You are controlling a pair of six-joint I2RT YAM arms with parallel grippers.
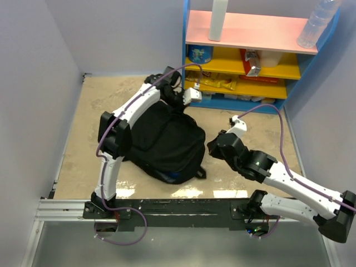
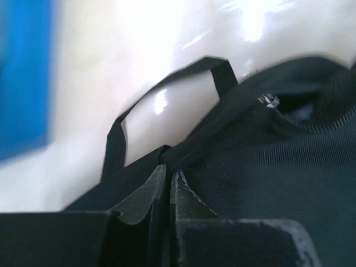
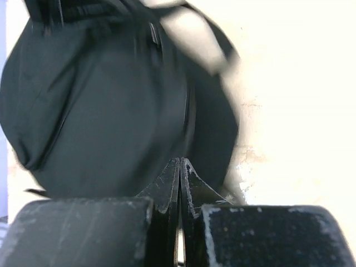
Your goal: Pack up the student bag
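A black fabric bag (image 1: 164,144) lies flat on the floor between my arms, a strap trailing at its lower right. Near the shelf, my left gripper (image 1: 181,105) is at the bag's upper part; in the left wrist view its fingertips (image 2: 162,178) are shut on the black fabric beside a zipper edge and a loop strap (image 2: 117,136). My right gripper (image 1: 214,146) stands just right of the bag; in the right wrist view it is shut, nothing showing between its fingers, with the bag (image 3: 100,128) beyond it, partly blurred.
A blue shelf unit (image 1: 289,89) at the back holds packets, a blue container (image 1: 200,54) and, on its pink top (image 1: 256,30), a white bottle and a clear bottle (image 1: 315,25). Walls bound both sides; bare floor lies left and right of the bag.
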